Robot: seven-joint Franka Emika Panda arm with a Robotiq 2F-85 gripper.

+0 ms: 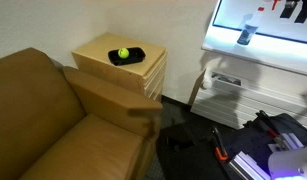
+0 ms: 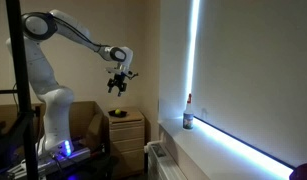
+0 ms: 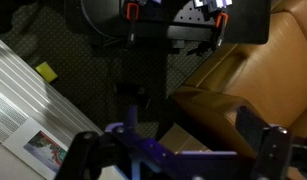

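High above the floor, in exterior view 2, hangs my gripper, well over a wooden cabinet. Its dark fingers stand wide apart in the wrist view, and nothing shows between them: it is open. On the cabinet top lies a black tray with a yellow-green ball in it. A bottle with a dark lower part stands upright on the white window sill, well to the right of the gripper.
A brown leather sofa stands beside the cabinet. Below the window is a white radiator. The wrist view looks down on dark floor, a yellow patch and a printed sheet. Open air surrounds the gripper.
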